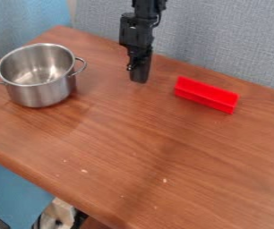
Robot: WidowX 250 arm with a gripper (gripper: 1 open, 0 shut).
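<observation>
My black gripper (139, 72) hangs at the top centre of the camera view, low over the wooden table near its back edge, fingers shut with nothing seen between them. A steel pot (38, 89) with two side handles stands to its left, and looks empty. A long red block (207, 94) lies on the table to the gripper's right, apart from it.
The table (140, 161) is clear across its front and middle. A grey padded wall (223, 40) runs behind it. Past the left edge are a blue surface and some small objects at bottom left, hard to make out.
</observation>
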